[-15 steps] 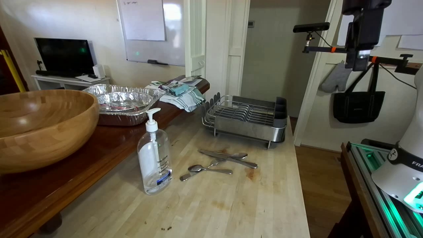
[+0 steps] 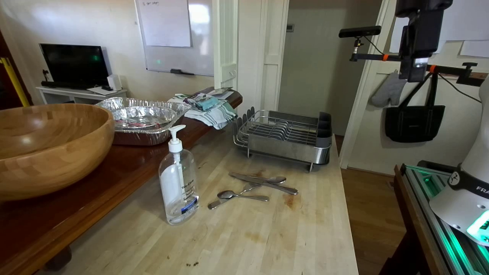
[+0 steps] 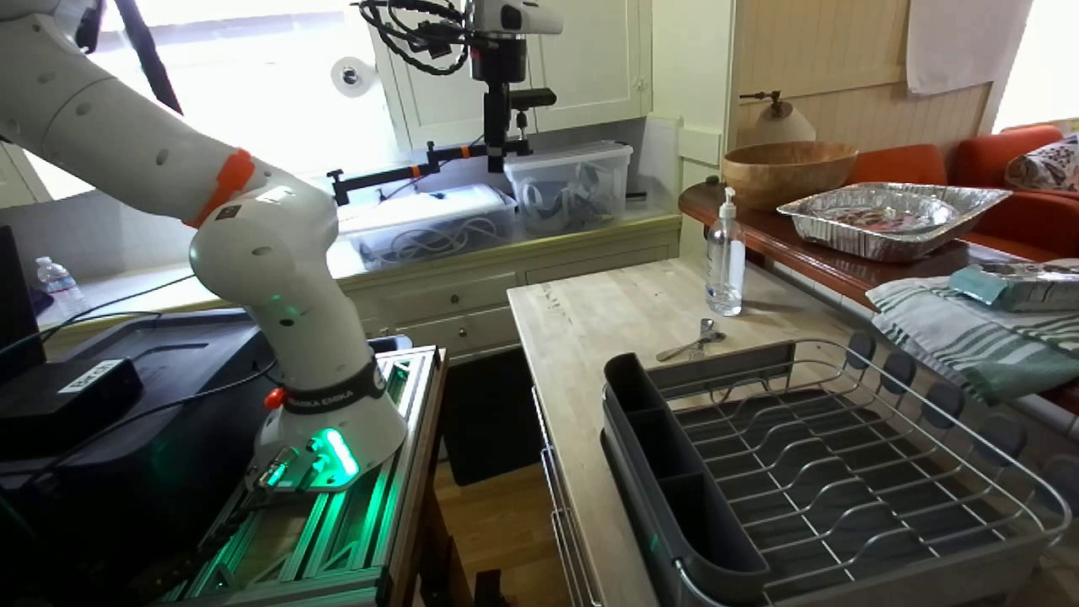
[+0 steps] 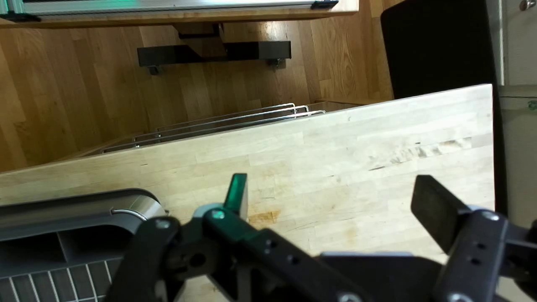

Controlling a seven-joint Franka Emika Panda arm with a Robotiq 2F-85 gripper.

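Observation:
My gripper stands open in the wrist view, its fingers wide apart with only bare countertop visible below them. High up at the right in exterior view 1, the gripper (image 2: 413, 73) is seen edge-on, away from the counter items. Several pieces of metal cutlery (image 2: 247, 186) lie crossed in a loose pile on the wooden counter. Beyond them stands a dish rack (image 2: 284, 146) with a dark cup holder (image 3: 683, 470) along one end; its compartments look empty. In the wrist view the cutlery is out of sight, and only a corner of the rack (image 4: 108, 216) shows.
A clear pump bottle (image 2: 179, 188) stands upright beside the cutlery. On the adjoining dark table (image 2: 133, 172) are a wooden bowl (image 2: 55, 146), foil trays (image 2: 151, 133) and striped towels (image 2: 215, 117). The counter's near part is free; a floor gap separates it from the robot's base.

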